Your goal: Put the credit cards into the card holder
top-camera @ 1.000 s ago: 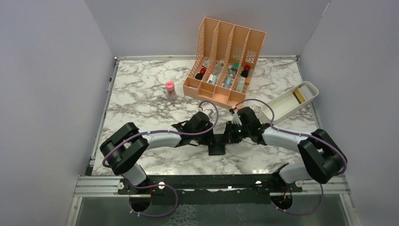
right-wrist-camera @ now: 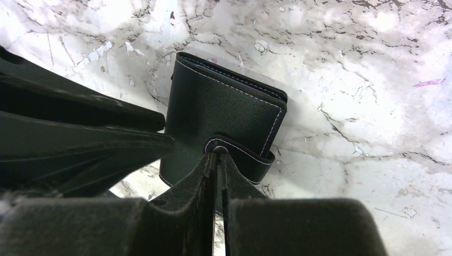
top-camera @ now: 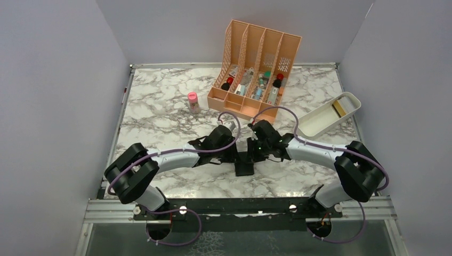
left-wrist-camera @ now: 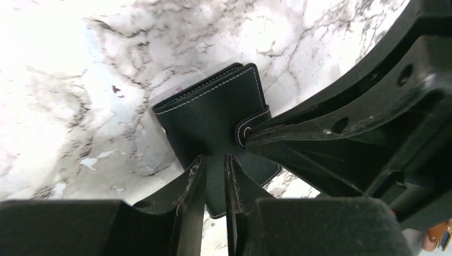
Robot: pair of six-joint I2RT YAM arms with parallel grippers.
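Note:
A black leather card holder lies closed on the marble table between my two grippers. In the left wrist view it has a strap with a snap on its right side. In the right wrist view my right gripper has its fingertips together at the snap strap of the holder, shut on that strap. My left gripper is over the holder's body, fingertips a little apart, with nothing seen held between them. No credit cards can be made out.
An orange compartment organizer with small items stands at the back. A pink-capped bottle is left of it. A cream tray with a yellow item is at the right. The front left of the table is clear.
Both arms have shifted left in the top view, the right one more. The card holder has moved slightly left with them.

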